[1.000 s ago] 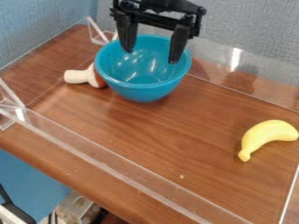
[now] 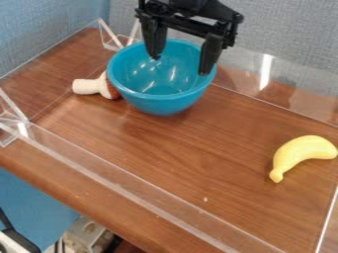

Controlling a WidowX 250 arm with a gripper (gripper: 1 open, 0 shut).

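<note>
A black gripper [image 2: 181, 55] hangs open over a blue plastic bowl [image 2: 160, 96] at the upper middle of the table, its two fingers apart above the bowl's rim area, with nothing visible between them. A pale mushroom-like object [image 2: 94, 86] lies just left of the bowl. A yellow banana [image 2: 302, 152] lies on the right side of the wooden table [image 2: 172, 178].
Clear plastic edging runs along the table's sides and front. Grey padded walls stand at the back and left. The middle and front of the table are clear. A blue floor and some cabling show at the lower left.
The gripper has shifted slightly rightward over the bowl, staying open. The bowl, banana and pale object look unmoved.
</note>
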